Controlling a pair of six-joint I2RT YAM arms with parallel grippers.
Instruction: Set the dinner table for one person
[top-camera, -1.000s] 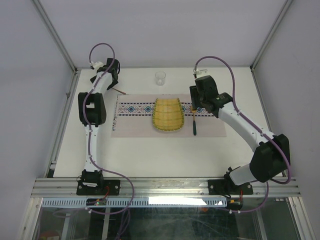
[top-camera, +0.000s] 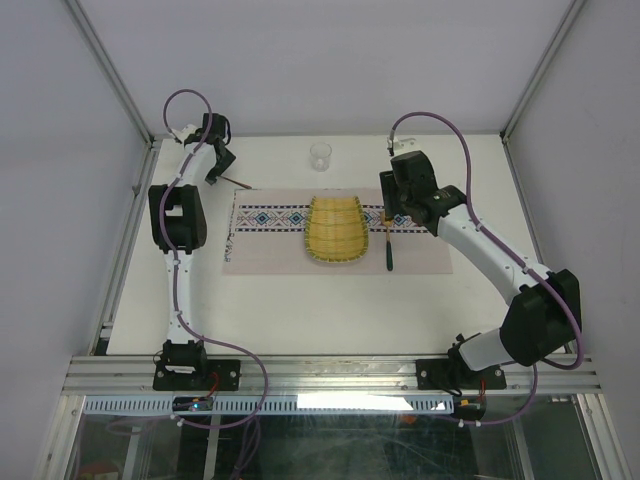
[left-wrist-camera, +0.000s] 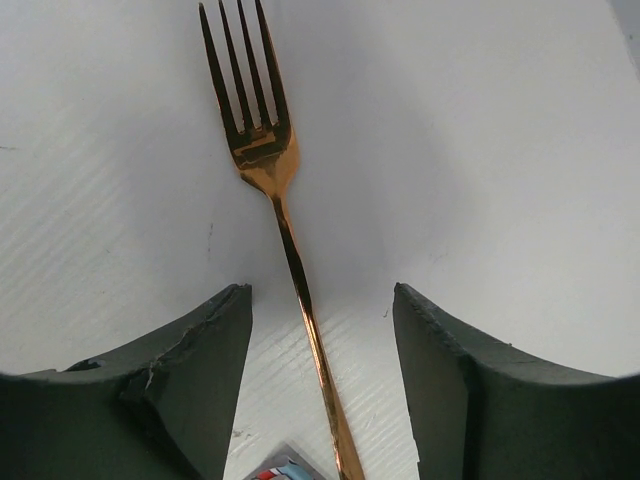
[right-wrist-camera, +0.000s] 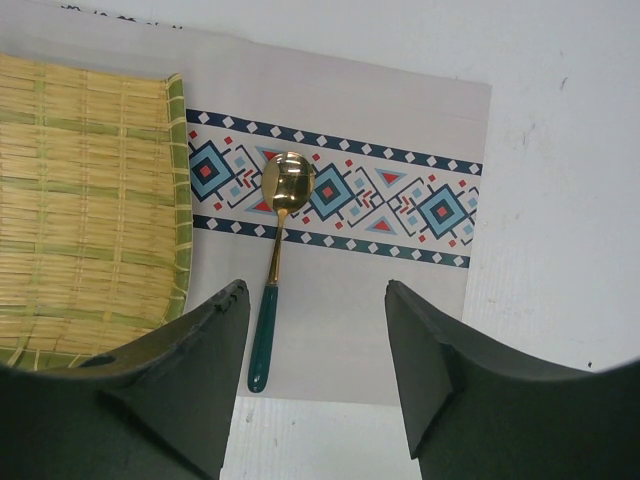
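Note:
A copper fork (left-wrist-camera: 271, 172) lies on the white surface at the back left, with my left gripper open over its thin handle, one finger on either side. A spoon (right-wrist-camera: 287, 182) with a green handle lies on the patterned placemat (right-wrist-camera: 400, 310), just right of a yellow woven tray (right-wrist-camera: 80, 220). My right gripper hangs open above the placemat near the spoon, holding nothing. A clear glass (top-camera: 320, 155) stands behind the placemat.
The white table (top-camera: 280, 315) is clear in front of the placemat and at the right. Frame rails and walls bound it at both sides and behind.
My left gripper has shifted slightly left and toward the front over the last second, near the fork. The right arm has not visibly moved.

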